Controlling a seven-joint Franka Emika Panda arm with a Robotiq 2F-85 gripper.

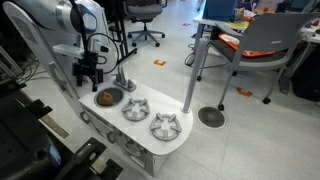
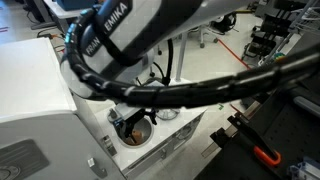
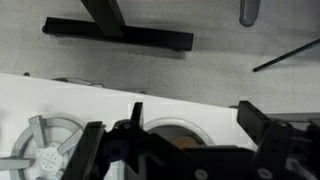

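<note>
Spread wide in the wrist view, my gripper is open, with nothing between its fingers. In exterior view 1 the gripper [image 1: 91,84] hangs above and to the left of the round metal sink [image 1: 119,95]. A brown item [image 1: 106,99] lies in that sink; its exact kind is too small to tell. Exterior view 2 shows the sink [image 2: 148,131] just below the dark gripper, with the brown item [image 2: 137,135] inside. The gripper's body hides much of the sink [image 3: 205,135] in the wrist view.
Two grey burners, one nearer the sink [image 1: 136,109] and one farther [image 1: 165,126], sit on the white counter [image 1: 150,143]. A thin faucet [image 1: 122,76] rises behind the sink. A grey chair [image 1: 250,60] stands at the back right. Open floor lies right of the counter.
</note>
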